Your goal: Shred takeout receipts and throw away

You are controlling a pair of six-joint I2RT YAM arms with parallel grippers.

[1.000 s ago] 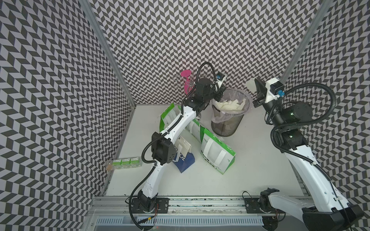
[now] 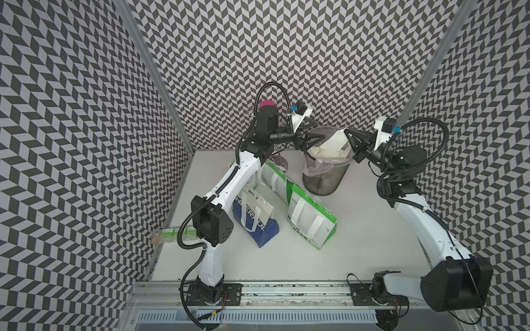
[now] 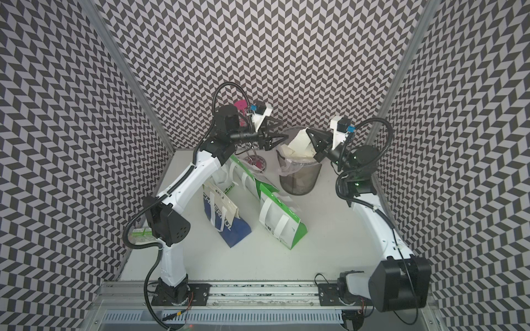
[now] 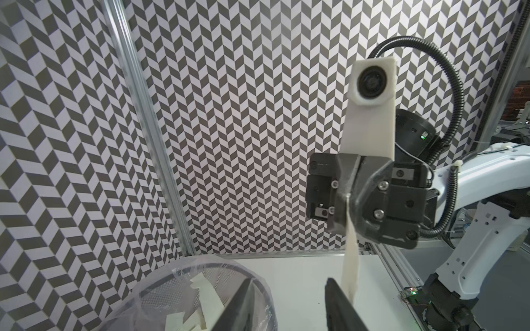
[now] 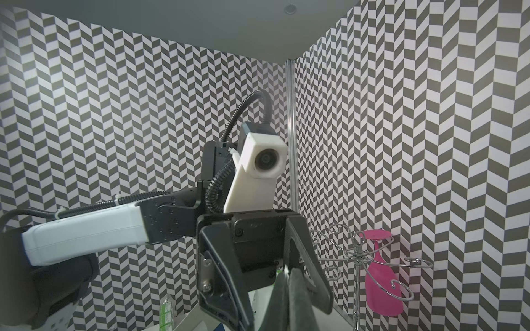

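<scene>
A pale piece of receipt paper (image 2: 334, 144) hangs over the mouth of the mesh bin (image 2: 322, 182), with my right gripper (image 2: 347, 132) shut on it. The left wrist view shows this paper (image 4: 350, 259) edge-on below the closed fingers. My left gripper stands open, nothing between its fingers, left of the held paper and facing the right gripper. Torn paper strips (image 4: 208, 298) lie inside the lined bin. In the right wrist view, the shut right fingertips (image 5: 281, 284) hide nearly all of the paper.
Green-and-white bags (image 2: 312, 221) and a blue bag (image 2: 265, 234) stand left of and in front of the bin. Behind the left arm are a wire rack (image 5: 357, 264) and a pink item (image 5: 384, 289). The table's right side (image 2: 381, 231) is clear.
My right gripper has moved left with the paper, bringing it over the bin. My left gripper has drawn back to the left and now faces it.
</scene>
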